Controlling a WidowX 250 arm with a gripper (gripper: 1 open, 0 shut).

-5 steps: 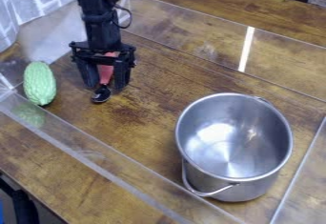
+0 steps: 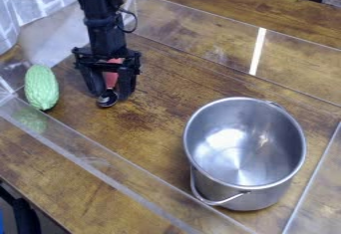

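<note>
My black gripper reaches down at the upper left, over a small red object that is mostly hidden behind it, with a dark rounded piece low between or beside the fingers. Whether the fingers are open or shut on it I cannot tell. Left of the gripper lies a pale green corn-like vegetable, apart from it. A large steel pot with a wire handle stands at the lower right.
The wooden table has clear strips or low transparent edges along its left, lower and right sides. The middle and upper part of the table is otherwise clear.
</note>
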